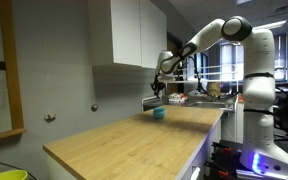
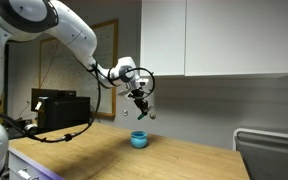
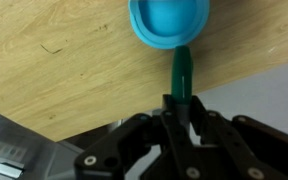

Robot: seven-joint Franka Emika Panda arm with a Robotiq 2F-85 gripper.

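Observation:
Held upright in my gripper is a slim dark-green object (image 3: pixel 182 72), its kind not clear. In exterior view 2 the gripper (image 2: pixel 141 104) hangs above the bowl, with the green object (image 2: pixel 141 115) just below its fingers. A blue bowl (image 2: pixel 139 140) stands on the wooden table, clear of the held object. The wrist view shows part of the bowl (image 3: pixel 167 42) at the top edge, its inside pale blue and no contents showing. From exterior view 1 the gripper (image 1: pixel 156 91) is above the bowl (image 1: pixel 159 113).
Much of the wooden table (image 1: pixel 114 145) is bare. Behind it stands a wall, with white cabinets (image 1: pixel 129 35) overhead. A dark box-like item (image 2: pixel 64 112) sits at the left in exterior view 2. A dish rack (image 1: pixel 152 102) is behind the bowl.

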